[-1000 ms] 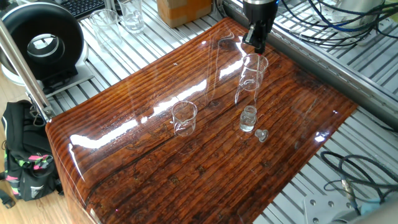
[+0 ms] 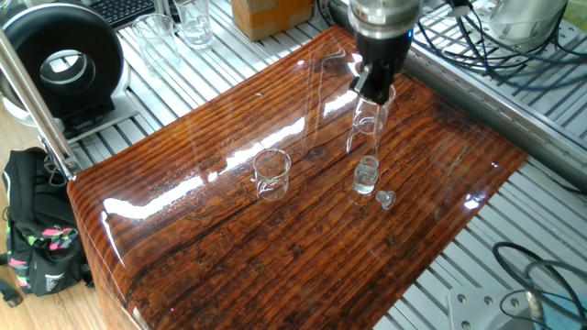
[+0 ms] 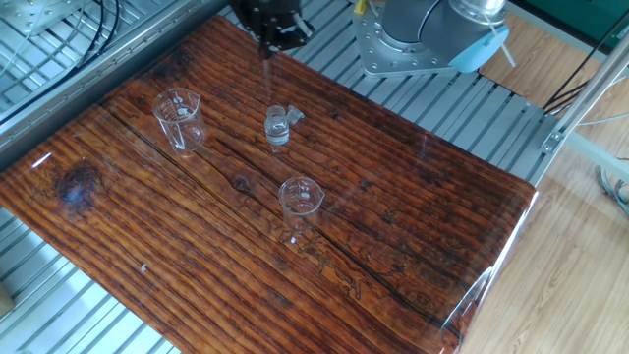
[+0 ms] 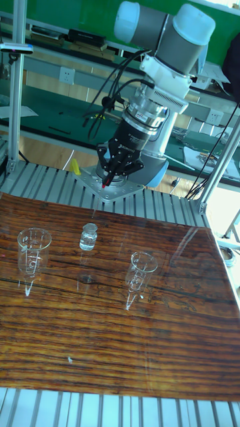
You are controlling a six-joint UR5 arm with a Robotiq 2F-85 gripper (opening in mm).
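Observation:
A small clear glass bottle (image 2: 365,175) with clear liquid in it stands upright and uncapped on the wooden board. Its glass stopper (image 2: 386,199) lies beside it. One empty beaker (image 2: 271,174) stands apart from the bottle; a second beaker (image 3: 180,120) stands on the bottle's other side. My gripper (image 4: 109,175) is above the board's edge near the robot base, fingers pointing down. It appears shut on a thin clear tube (image 3: 266,81), reddish at the top, which hangs towards the bottle. In exterior view 1 the gripper (image 2: 371,92) overlaps the second beaker's rim. The tube's lower end is hard to make out.
More glassware (image 2: 156,41) stands on the slatted metal table behind the board, near a cardboard box (image 2: 271,16). Cables (image 2: 541,275) lie on the slats at the right. The board's (image 3: 295,300) front part is clear.
In exterior view 1 my gripper has come lower in the picture and slightly left, over the second beaker's rim. The bottle, stopper and beakers have not moved. The cables at lower right have shifted.

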